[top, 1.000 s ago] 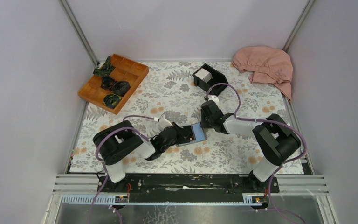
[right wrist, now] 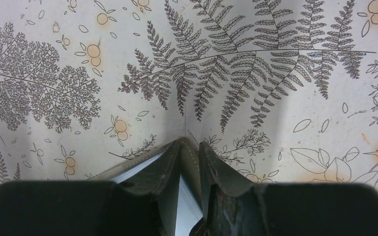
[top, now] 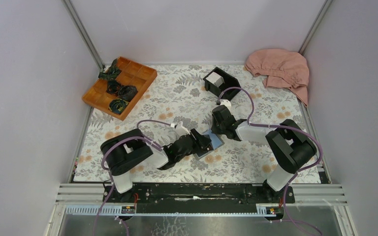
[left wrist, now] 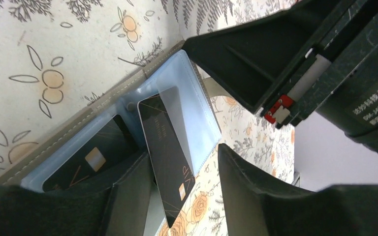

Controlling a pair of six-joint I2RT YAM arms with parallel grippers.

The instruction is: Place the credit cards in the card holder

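Observation:
The open card holder (top: 218,141), light blue inside with a beige stitched edge, lies between my two grippers. In the left wrist view a black card (left wrist: 165,157) lies aslant across it, one end by a clear pocket edge (left wrist: 183,128), the other sticking out past the near side. My left gripper stands open around this card, with gaps at both fingers. A second black card (left wrist: 109,142) sits in the holder's left part, partly hidden by a finger. My right gripper is slightly open at a corner of the holder.
A black box (top: 232,84) with a white block stands at the back. An orange compartment tray (top: 146,79) with dark bundles is at back left, a pink cloth (top: 280,66) at back right. Patterned tabletop (top: 177,93) is clear behind the grippers.
The left arm has shifted right, and the holder has turned about its corner. The right arm stays nearly still.

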